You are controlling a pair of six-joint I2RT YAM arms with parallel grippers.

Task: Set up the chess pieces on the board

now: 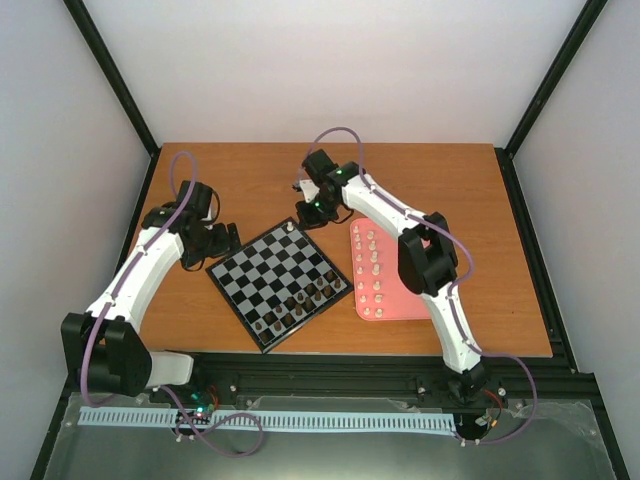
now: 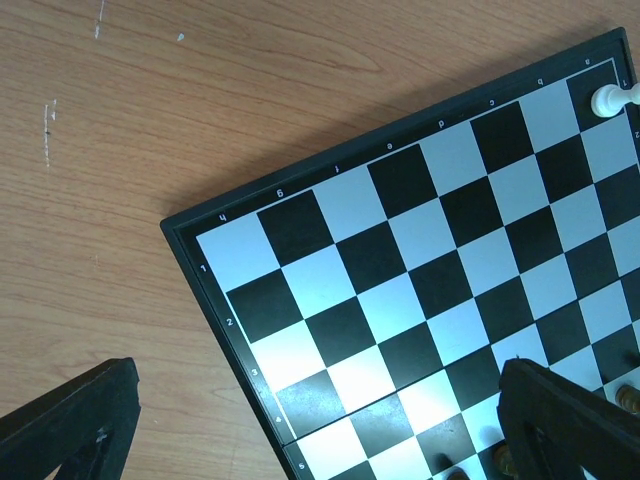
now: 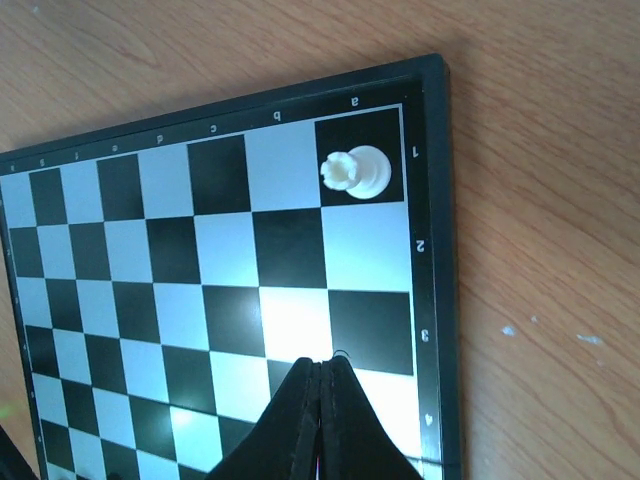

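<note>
A white rook stands upright on the dark corner square, a1, of the chessboard. My right gripper is shut with nothing between its fingers, above the board and apart from the rook. Over the bare table at the board's left corner, my left gripper is open and empty. In the top view, brown pieces fill squares along the board's near right side. Several white pieces stand on the pink tray to the right.
Bare wooden table lies behind the board and to the right of the tray. The other squares of the white side's first two rows are empty. The right arm reaches over the tray's back part.
</note>
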